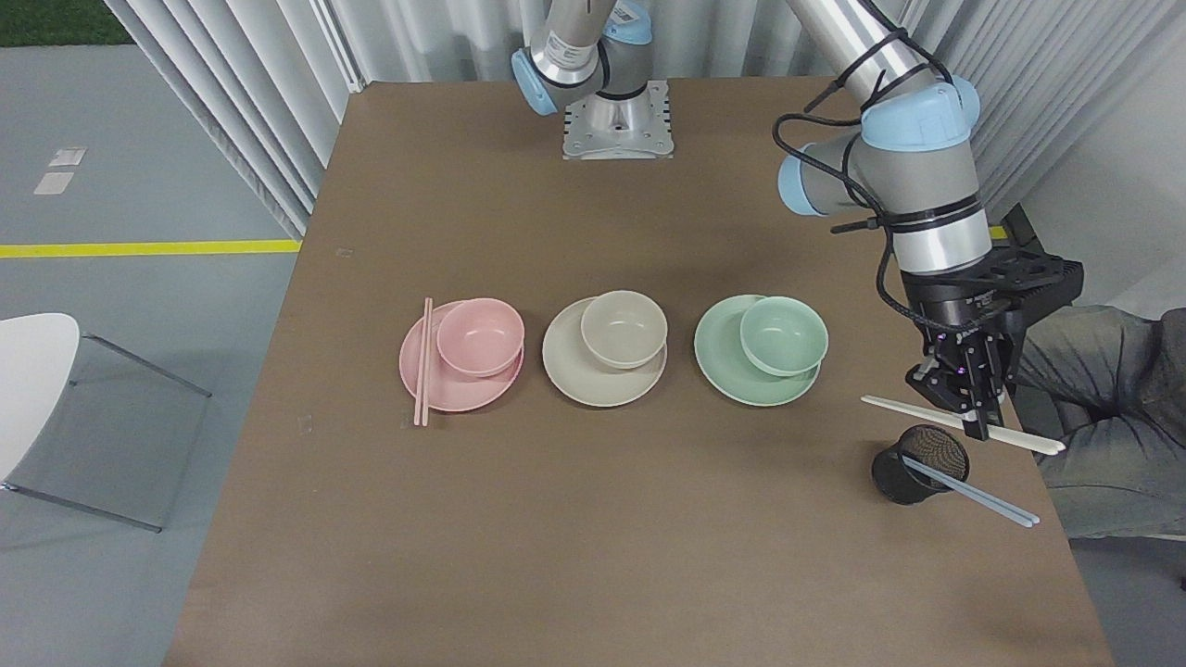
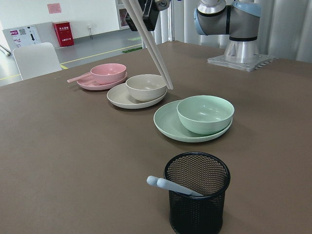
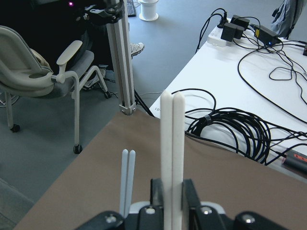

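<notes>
My gripper [image 1: 978,411] is shut on white chopsticks [image 1: 1023,439], held high over the table's right edge, above and behind the black mesh cup [image 2: 197,209]. Light blue chopsticks [image 1: 990,500] rest in that cup. Pink chopsticks [image 1: 425,367] lie on the pink plate [image 1: 456,396] beside the pink bowl [image 1: 480,335]. The white bowl [image 1: 623,328] sits on a white plate [image 1: 580,380], the green bowl [image 1: 784,335] on a green plate [image 1: 730,376]. In the wrist view the held chopsticks point up between the fingers.
My own arm [image 1: 617,122] stands at the table's back. The table [image 1: 500,534] is clear in front. A person's legs [image 1: 1112,467] are beside the right edge. The wrist view shows a white table [image 3: 216,76] with cables.
</notes>
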